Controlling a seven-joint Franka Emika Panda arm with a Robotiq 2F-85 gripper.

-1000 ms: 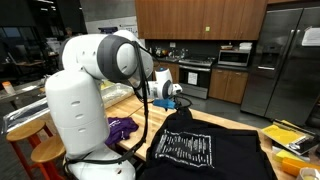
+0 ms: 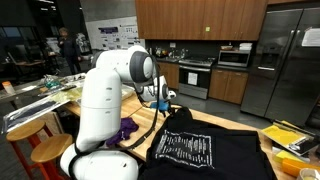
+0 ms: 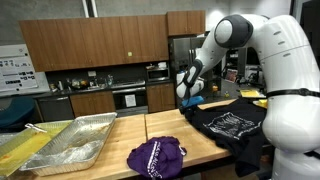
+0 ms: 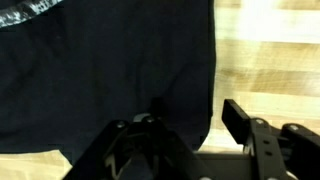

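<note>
A large black cloth (image 2: pixel 195 145) with pale lines across it lies over the table; its far left part is bunched up. My gripper (image 2: pixel 168 104) is near that bunched part, at its left in exterior view 1. In exterior view 2 the gripper (image 3: pixel 187 98) hangs close to the far end of the black cloth (image 3: pixel 225 122). Black cloth (image 4: pixel 120 75) fills most of the wrist view, its edge running down beside bare wood. The dark fingers stand apart at the bottom of that view, so the gripper is open. Whether cloth lies between them is hard to tell, dark on dark.
A purple cloth (image 3: pixel 157 158) lies crumpled near the arm's base. Past it stands a metal tray (image 3: pixel 75 142). Yellow items (image 2: pixel 290 136) sit at the table's right end. Bare wood (image 3: pixel 125 132) shows between the tray and the black cloth.
In exterior view 1 my arm and gripper have moved down, toward the bunched cloth. The black cloth's main spread looks the same.
</note>
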